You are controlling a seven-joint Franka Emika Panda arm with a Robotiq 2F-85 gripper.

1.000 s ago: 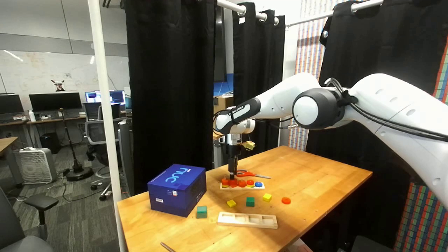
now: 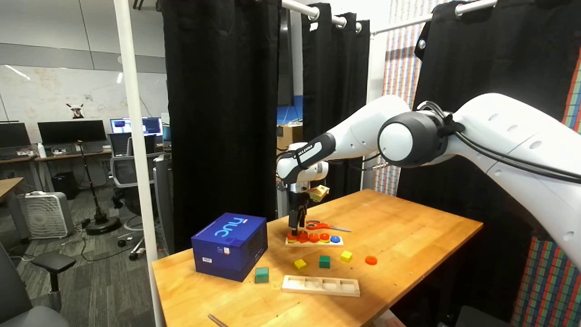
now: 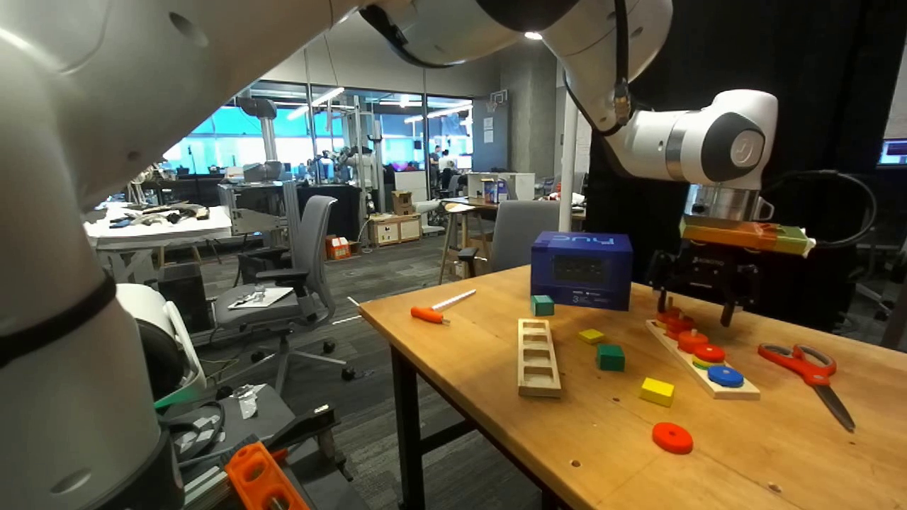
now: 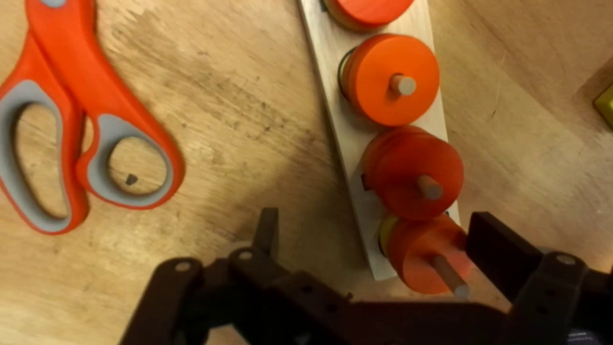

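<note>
A pale wooden peg board (image 4: 359,189) carries stacked discs along its length, red and orange on top and a blue disc (image 3: 725,375) at one end. In the wrist view my gripper is open, its fingers wide apart. The end peg's orange-red stack (image 4: 422,253) stands between them, close to the right finger (image 4: 497,244); whether they touch I cannot tell. The left finger (image 4: 267,233) hangs over bare table beside the board. Nothing is gripped. A loose red disc (image 3: 672,438) lies flat on the table, away from the board.
Red-handled scissors (image 4: 123,155) lie beside the board. The blue box (image 2: 228,248) stands near the arm. Green blocks (image 2: 324,261), yellow blocks (image 2: 346,255) and an empty wooden tray (image 2: 321,292) occupy the front. Beyond the loose disc the table is clear.
In exterior view 1 my gripper has shifted slightly left, towards the end of the peg board, and its wrist has tilted. The objects on the table stay where they were.
</note>
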